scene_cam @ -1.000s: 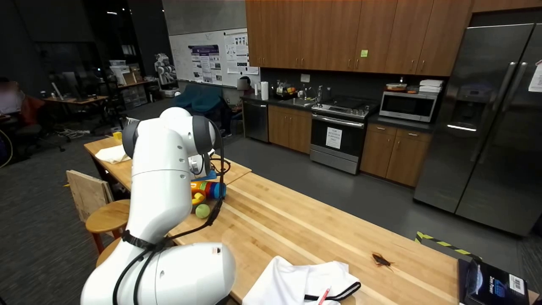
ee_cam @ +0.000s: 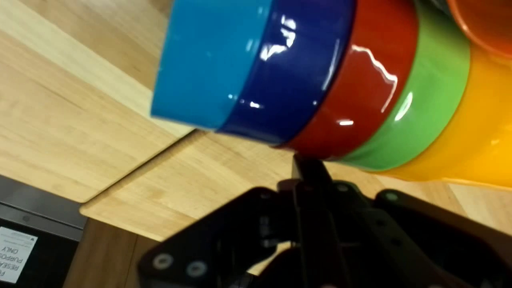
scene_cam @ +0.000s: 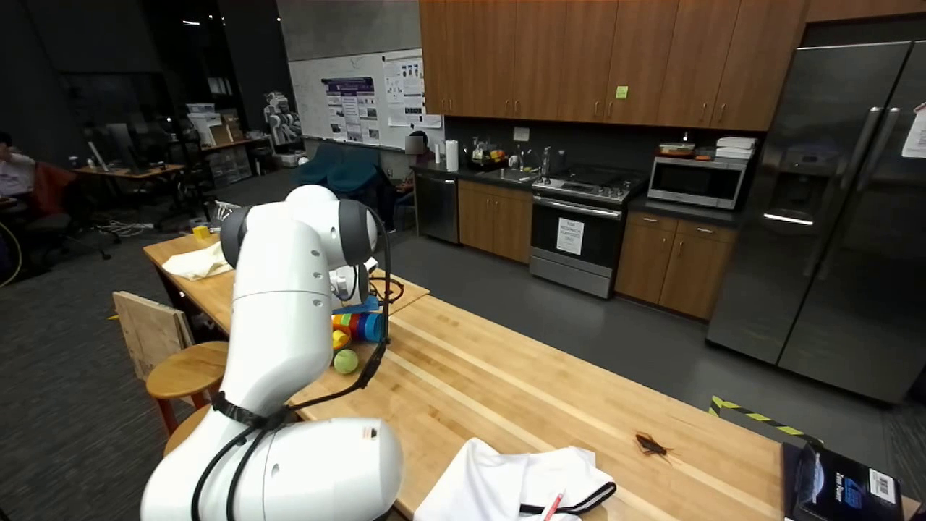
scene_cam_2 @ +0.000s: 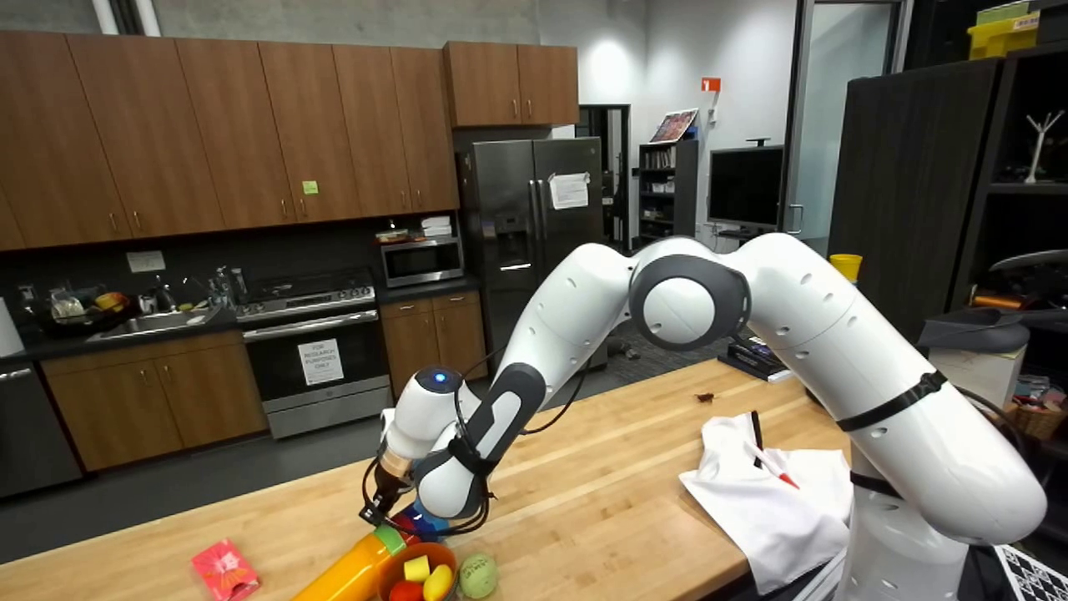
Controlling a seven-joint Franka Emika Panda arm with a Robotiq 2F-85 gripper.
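Observation:
A row of nested cups lies on its side on the wooden table, coloured light blue point(ee_cam: 211, 57), dark blue point(ee_cam: 293, 72), red point(ee_cam: 369, 81), green point(ee_cam: 432, 96) and orange point(ee_cam: 494, 129) in the wrist view. My gripper is shut, with nothing visible between its fingers. Its dark tips are right at the lower edge of the red cup in that view; whether they touch it I cannot tell. In exterior view 2 the gripper point(scene_cam_2: 372, 512) is low beside the cups, partly hidden by cables. From exterior view 1 my arm covers it, while the blue cup end point(scene_cam: 373, 326) shows.
Against the cups stands an orange bowl point(scene_cam_2: 446, 554) of toy fruit, with a green ball point(scene_cam_2: 478, 575) beside it. A pink packet point(scene_cam_2: 225, 571) lies apart. Nearer the arm's base are a white cloth point(scene_cam: 512, 479) and a marker point(scene_cam: 553, 505). The table's middle is clear.
The arm's upper part and wrist have shifted slightly to the right in exterior view 1. The cups' visible blue end sits marginally further left. Cloth and ball look unchanged.

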